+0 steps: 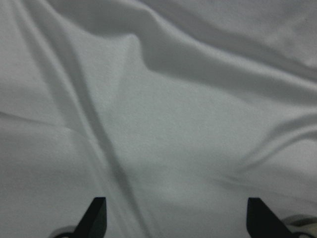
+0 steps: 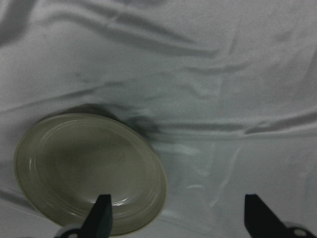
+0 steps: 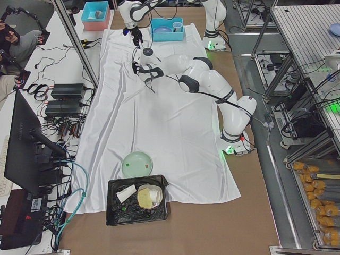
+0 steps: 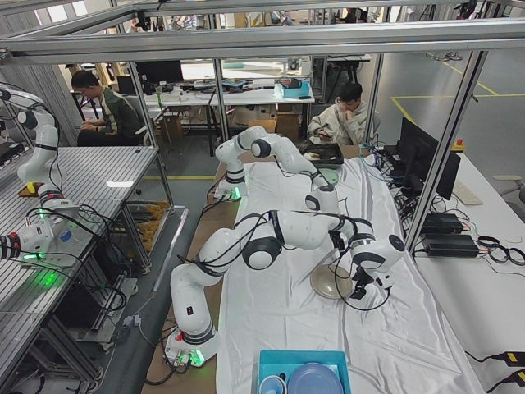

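Note:
A beige-grey plate (image 4: 326, 287) (image 2: 86, 166) lies on the white cloth beneath the arms, mostly hidden in the camera left view. My right gripper (image 4: 361, 283) hangs open above it, the plate toward the left side of its wrist view. My left gripper (image 3: 137, 68) is also open, over bare cloth, with nothing between its fingers. A green plate (image 3: 136, 161) with small bits on it lies at the other end of the cloth, beside a black tray (image 3: 119, 210) holding dishes and white and yellowish items.
A blue bin (image 3: 167, 36) (image 4: 271, 361) with a cup and blue dish stands at the right arm's end. The middle of the cloth (image 3: 149, 117) is clear. A monitor (image 3: 21, 143) and cables line the neighbouring table.

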